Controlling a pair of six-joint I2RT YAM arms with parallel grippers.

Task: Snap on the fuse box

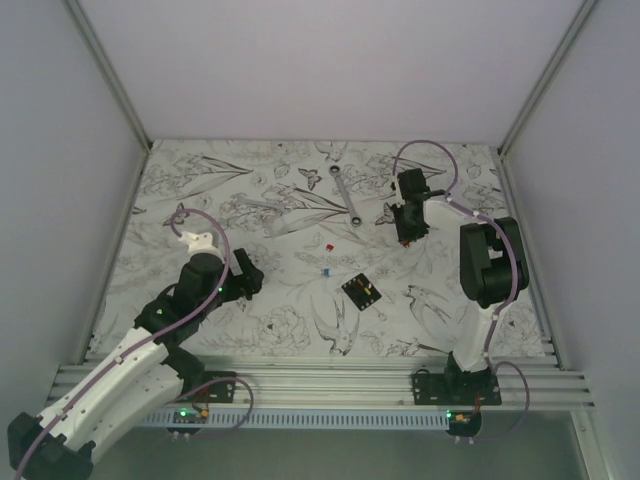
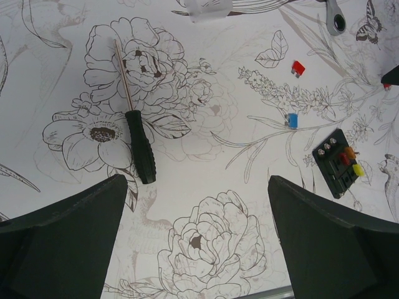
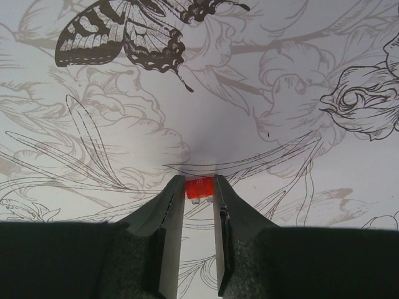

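The black fuse box (image 1: 361, 291) (image 2: 336, 163) lies on the table with coloured fuses in it. A red fuse (image 3: 199, 187) sits between the fingertips of my right gripper (image 1: 407, 237), low at the right side; whether they grip it is unclear. Another red fuse (image 1: 330, 247) (image 2: 298, 68) and a blue fuse (image 1: 326, 272) (image 2: 292, 121) lie loose near the middle. My left gripper (image 1: 250, 273) is open over the left part of the table, nothing between its fingers.
A screwdriver (image 2: 141, 146) lies beneath the left gripper. A wrench (image 1: 344, 192) lies at the back middle, and a translucent object (image 2: 209, 9) at the top of the left wrist view. The table's centre is mostly clear.
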